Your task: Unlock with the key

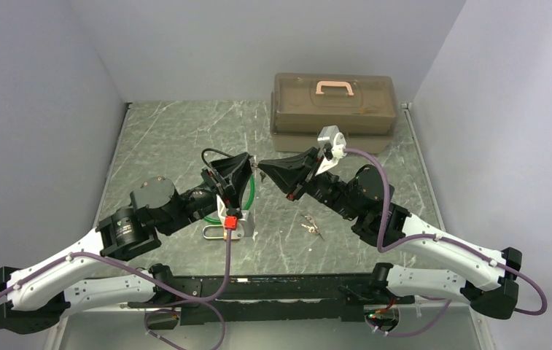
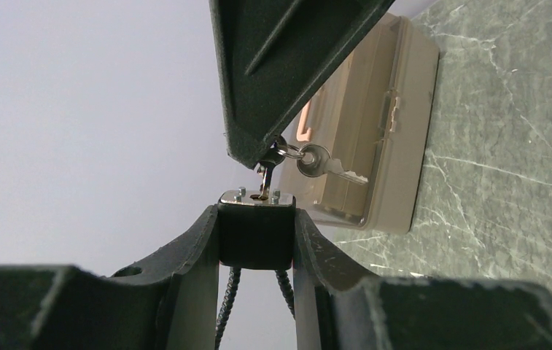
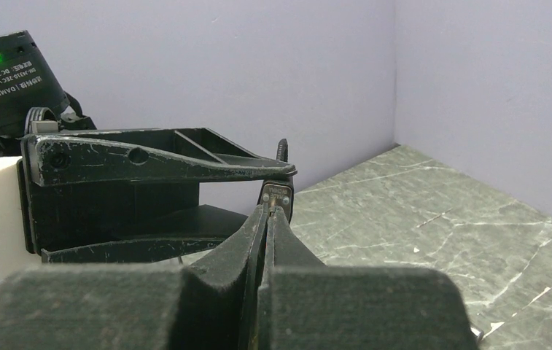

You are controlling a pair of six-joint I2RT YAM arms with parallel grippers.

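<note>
My left gripper is shut on a black lock with a metal top and a cable shackle, seen upright in the left wrist view. A key stands in the keyhole, its head at the fingertips of my right gripper, which is shut on it. A second key hangs from the ring beside it. In the right wrist view the lock's metal face lies straight beyond the shut fingertips.
A toolbox stands at the back right. More keys lie on the marble table. A brass padlock and green loop sit below the left arm. Walls enclose the sides and back.
</note>
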